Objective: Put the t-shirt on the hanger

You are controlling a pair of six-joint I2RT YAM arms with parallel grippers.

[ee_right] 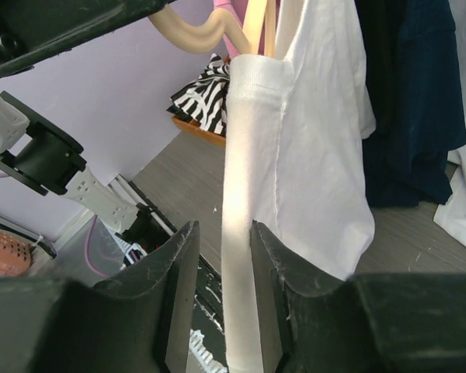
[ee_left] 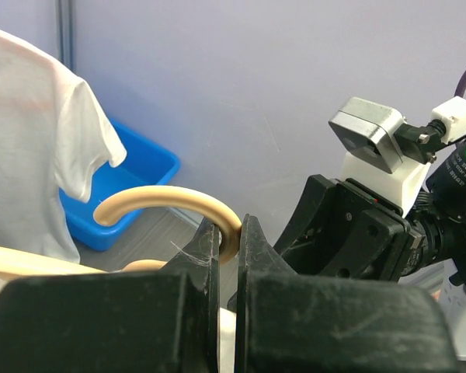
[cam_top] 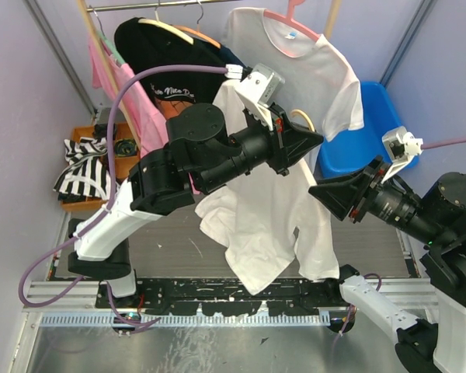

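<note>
My left gripper is shut on the cream hanger point(ee_left: 175, 194), just below its curved hook. From that hanger the white t-shirt point(cam_top: 256, 217) hangs in long folds, its upper part largely hidden behind the left arm in the top view. In the right wrist view, a narrow edge of the shirt point(ee_right: 252, 155) runs down from the hanger's shoulder and passes between the fingertips of my right gripper, which is open. The top view puts this right gripper beside the shirt's right edge, a little below the left one.
Behind the arms, a rack carries a black shirt point(cam_top: 159, 58), pink clothes point(cam_top: 144, 113) and another white shirt point(cam_top: 295, 70) on a pink hanger. A blue bin point(cam_top: 377, 116) stands at right; a wooden box point(cam_top: 124, 167) with striped cloth is at left.
</note>
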